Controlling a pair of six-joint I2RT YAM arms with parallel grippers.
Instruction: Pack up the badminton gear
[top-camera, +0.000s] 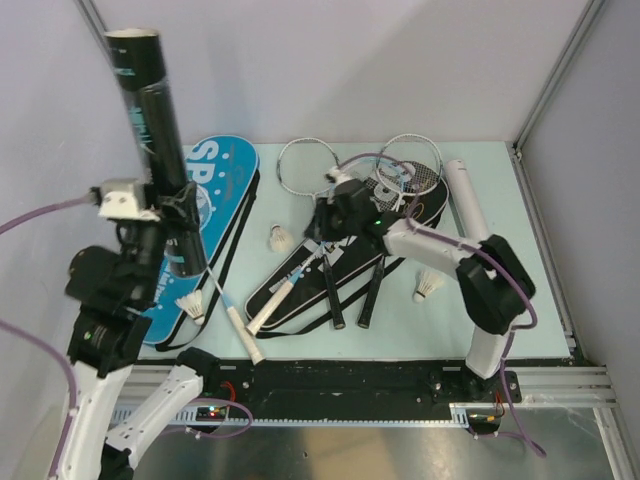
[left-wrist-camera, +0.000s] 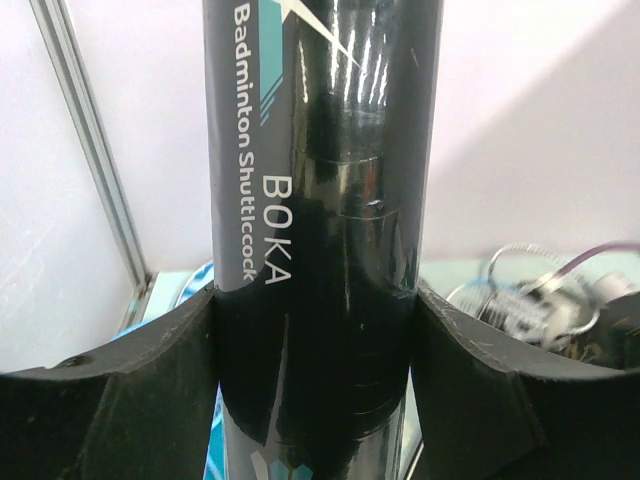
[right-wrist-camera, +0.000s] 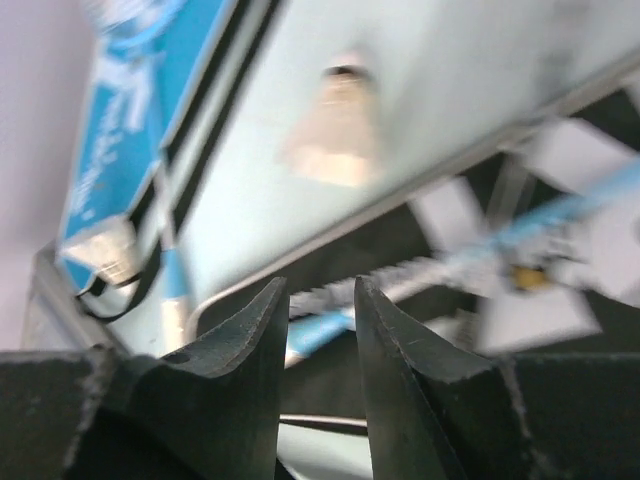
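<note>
My left gripper (top-camera: 178, 212) is shut around a dark shuttlecock tube (left-wrist-camera: 320, 180), held upright high over the left side. The right gripper, its fingers slightly parted with nothing seen between them, hangs over the black racket bag (top-camera: 270, 292) and the rackets. A shuttlecock (top-camera: 281, 240) lies just left of that gripper, another (top-camera: 191, 305) on the blue bag (top-camera: 232, 160), and a third (top-camera: 428, 285) at right. Two rackets at the back show their heads (top-camera: 305, 141) (top-camera: 405, 136). A blue-and-white racket's handle (top-camera: 270, 305) crosses the black bag.
A white tube (top-camera: 465, 200) lies along the right side of the table. Another racket handle (top-camera: 245, 338) sticks out beyond the blue bag, near the front edge. Two black handles (top-camera: 333, 293) (top-camera: 371, 297) lie at the middle front. The front right is clear.
</note>
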